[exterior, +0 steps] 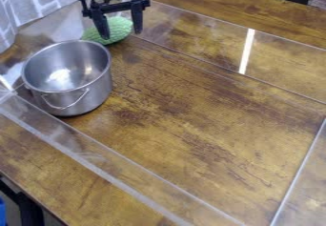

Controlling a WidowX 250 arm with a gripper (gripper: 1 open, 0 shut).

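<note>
A steel pot (71, 92) with a wire handle stands at the left of the wooden table. Behind it, near the top left, lies a pale green rounded object (109, 34), perhaps a cabbage or soft toy. My black gripper (117, 28) hangs over that green object, its two fingers spread apart, open, with nothing visibly held between them. The green object is partly hidden by the gripper.
The middle and right of the table (216, 125) are bare wood, with clear strips along the surface. A pale curtain or cloth is at the top left, and a dark edge runs along the top right.
</note>
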